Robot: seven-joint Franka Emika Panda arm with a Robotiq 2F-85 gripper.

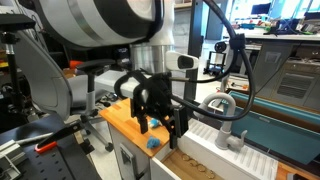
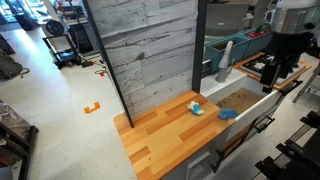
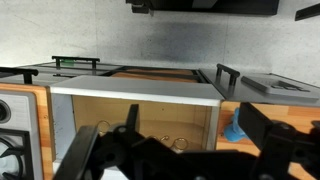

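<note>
My gripper (image 1: 162, 123) hangs over the counter beside the open-topped compartment, its two fingers spread with nothing visible between them. In the second exterior view, the gripper (image 2: 281, 76) is at the right, above the compartment's far end. A blue item (image 1: 153, 142) lies on the wooden counter (image 1: 122, 119) near the compartment. Behind it, a pale blue and white item (image 1: 155, 122) is partly covered by the gripper. The wrist view looks down on the wood-floored compartment (image 3: 150, 112), with several small rings inside and a blue item (image 3: 235, 130) to its right.
A grey faucet (image 1: 226, 118) rises behind the compartment, close to the arm's cable. The wooden panel wall (image 2: 155, 60) borders the counter's back. A teal bin (image 1: 262, 132) stands farther back. Much of the wooden counter (image 2: 165, 137) is bare.
</note>
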